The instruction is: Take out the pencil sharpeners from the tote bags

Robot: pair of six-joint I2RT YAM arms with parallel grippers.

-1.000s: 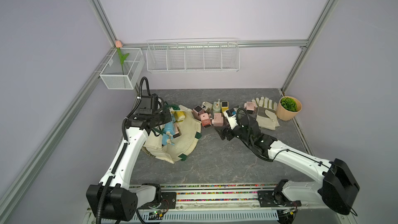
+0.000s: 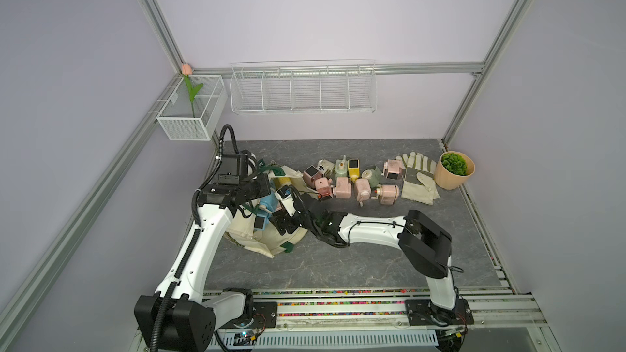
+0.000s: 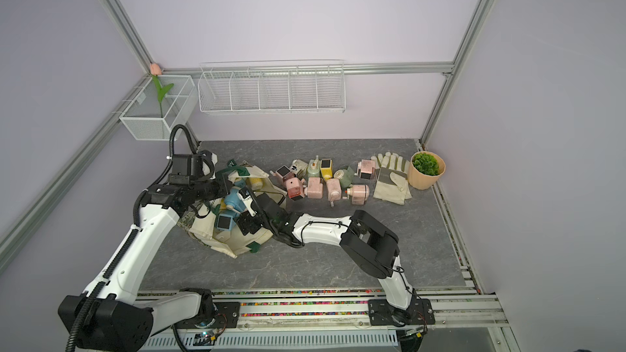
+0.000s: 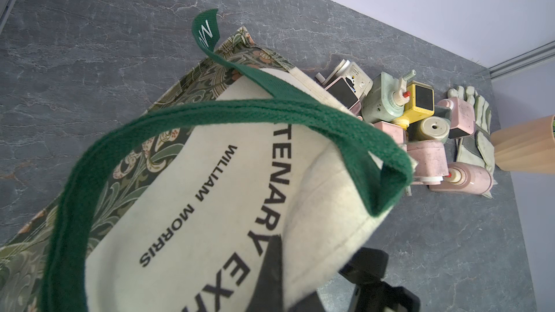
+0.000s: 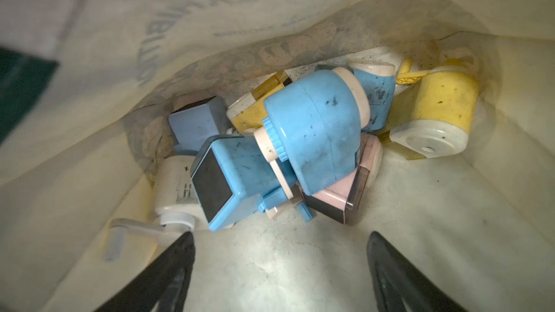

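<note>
The cream tote bag (image 2: 264,242) lies at the left of the table with its mouth facing right. My left gripper is shut at its rim, with the printed cloth running between the fingers. Into the bag's mouth reaches my right gripper, open, with nothing between its fingers. In the right wrist view a blue sharpener (image 5: 315,127) rests on top of a second blue one with a dark face (image 5: 234,179) and a pink one (image 5: 347,187). A yellow sharpener (image 5: 442,107) lies to the right, a white one (image 5: 176,187) to the left. Others are partly hidden behind.
Outside the bag, several sharpeners stand clustered, among them a yellow one (image 2: 353,169) and a pink one (image 2: 387,193). Gloves (image 2: 419,179) and a potted plant (image 2: 454,169) are farther right. The table front (image 2: 365,267) is clear.
My right arm has swung left from beside the pink sharpeners into the bag's mouth. The bag's upper rim has shifted slightly outward to the right. My left arm has barely moved.
</note>
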